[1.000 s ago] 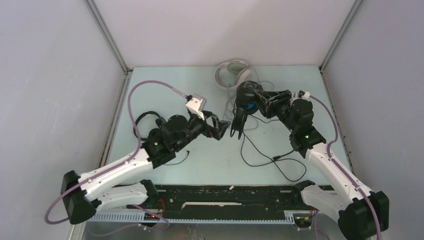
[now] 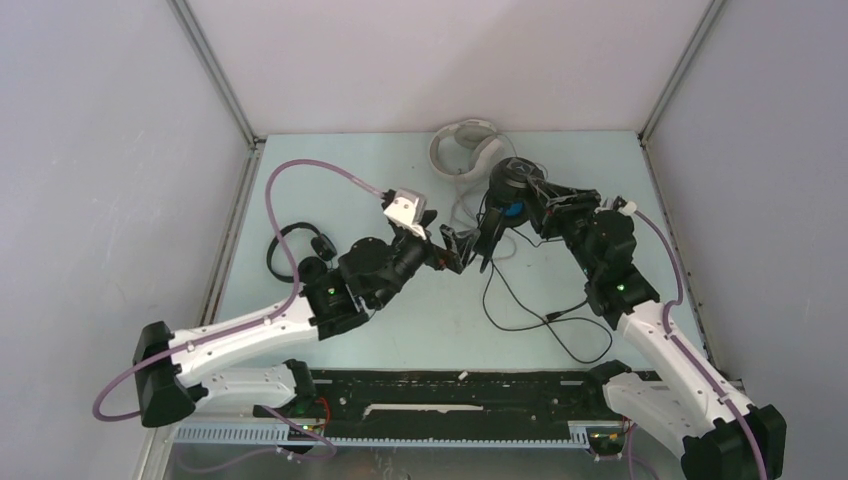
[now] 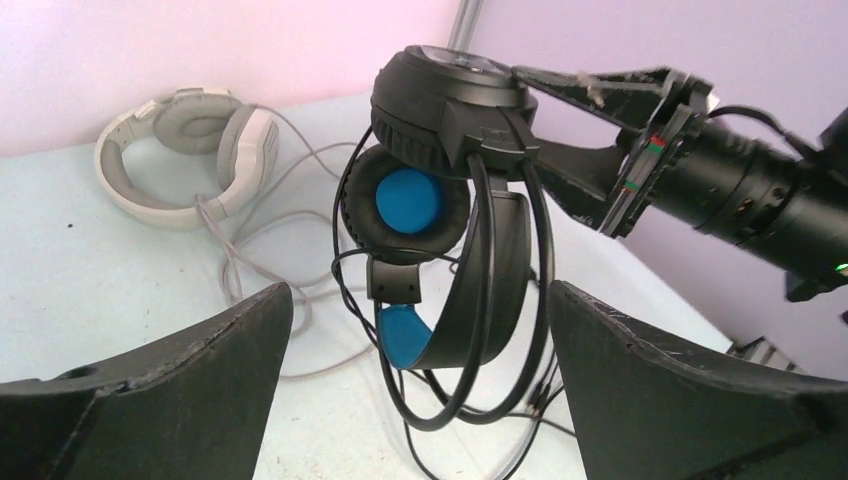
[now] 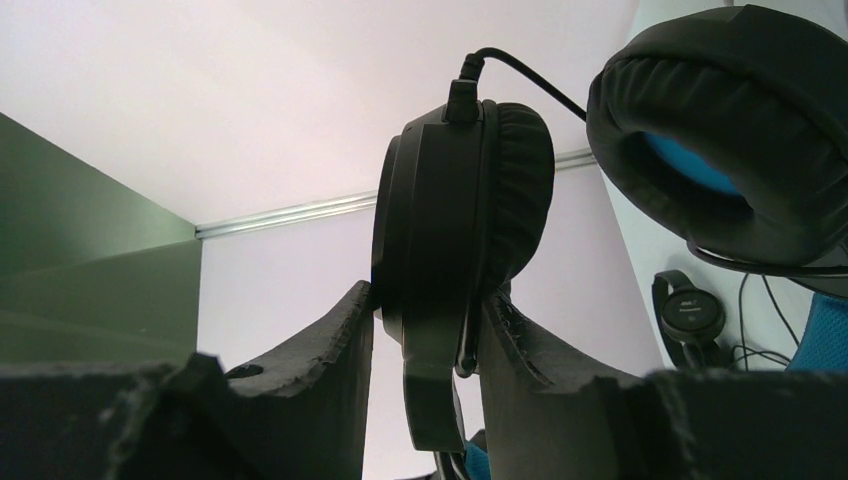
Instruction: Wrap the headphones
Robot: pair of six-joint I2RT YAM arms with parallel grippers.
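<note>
My right gripper (image 2: 540, 200) is shut on the black headphones (image 2: 505, 190), holding them up by an ear cup (image 4: 440, 230), with blue lining (image 3: 408, 200) showing. The cable (image 3: 545, 250) hangs in loops around band and cups and trails onto the table. My left gripper (image 2: 462, 248) stands open just left of the hanging headphones; in the left wrist view its fingers flank the lower band and cable loops, with nothing clearly gripped.
White headphones (image 2: 462, 150) with a pale cable lie at the back of the table (image 2: 420, 330). Another black pair (image 2: 285, 240) lies at the left. The front middle is mostly clear apart from cable at right.
Over the last second my left gripper moved right toward the hanging headphones. The held headphones shifted slightly right.
</note>
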